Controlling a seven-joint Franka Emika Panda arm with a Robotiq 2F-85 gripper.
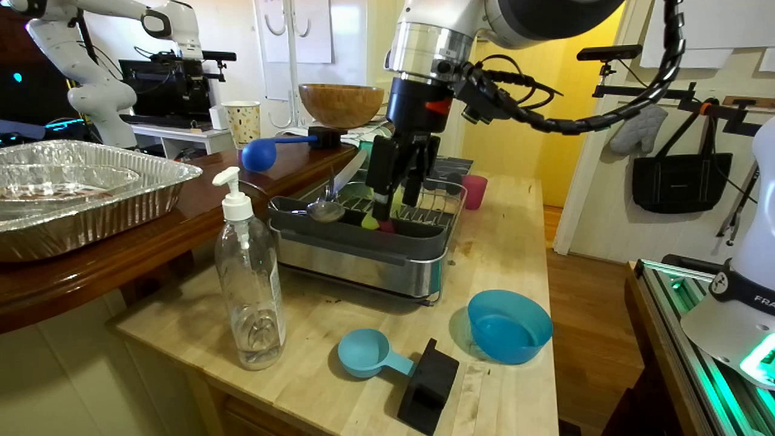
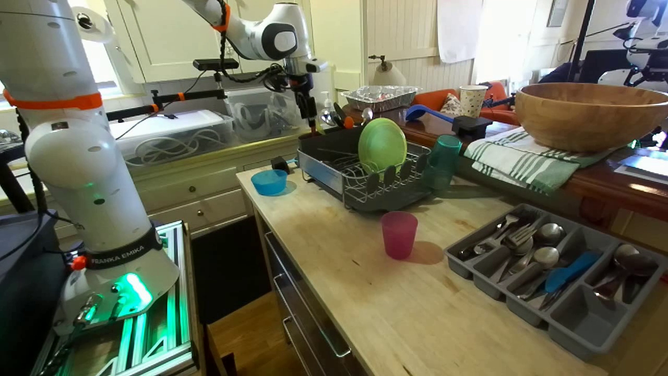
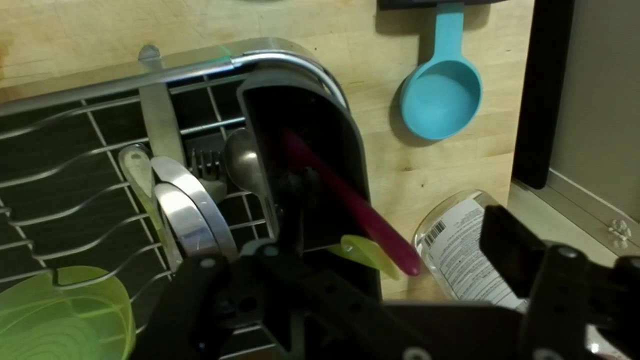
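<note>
In the wrist view, a magenta handle slants out of the black utensil holder, between the spread fingers of my open gripper. Beside it is a lime-green handle. In exterior view 1, my gripper points down over the holder, one fingertip close to the magenta handle. Whether that finger touches it, I cannot tell. The lower ends of both handles are hidden inside the holder.
A metal dish rack carries the holder and a green plate. A pump bottle, a light-blue scoop and a blue bowl stand nearby. A pink cup and cutlery tray lie beyond the rack.
</note>
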